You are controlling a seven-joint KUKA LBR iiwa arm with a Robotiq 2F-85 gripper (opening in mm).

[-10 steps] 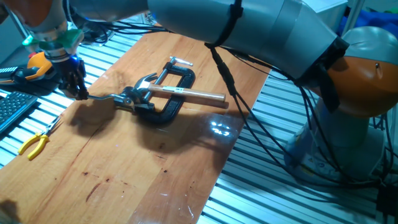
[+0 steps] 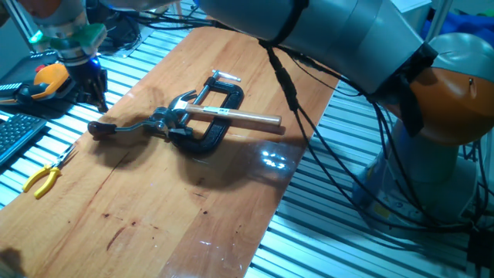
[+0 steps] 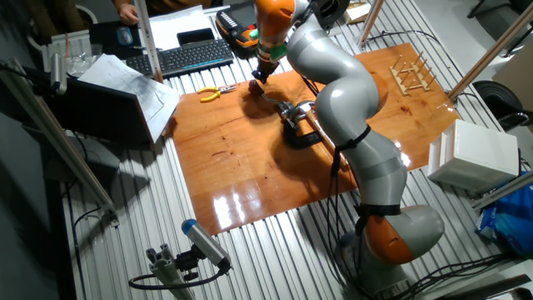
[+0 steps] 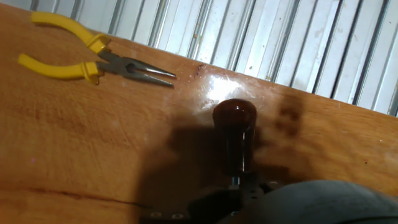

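A metal crank tool (image 2: 162, 123) lies near the hammer, its bent rod ending in a dark knobbed handle (image 2: 100, 130). In the wrist view the reddish-brown handle (image 4: 235, 118) points away from me, and its lower end runs into dark shapes at the bottom edge. My gripper (image 2: 101, 108) hangs just above the handle, with a small gap showing in exterior view 1. Its fingers are too small and dark to tell how far apart they stand. In exterior view 2 the gripper (image 3: 262, 77) is over the table's far edge, close to the handle (image 3: 255, 87).
Yellow pliers (image 2: 48, 176) lie left of the handle. A hammer (image 2: 239, 116) rests across a black C-clamp (image 2: 208, 143), right of the crank tool. A peg rack (image 3: 410, 75) stands at the table's far right. The near part of the wooden table (image 2: 154, 224) is clear.
The handle now shows whole, and its rod sits slightly lower and angled differently.
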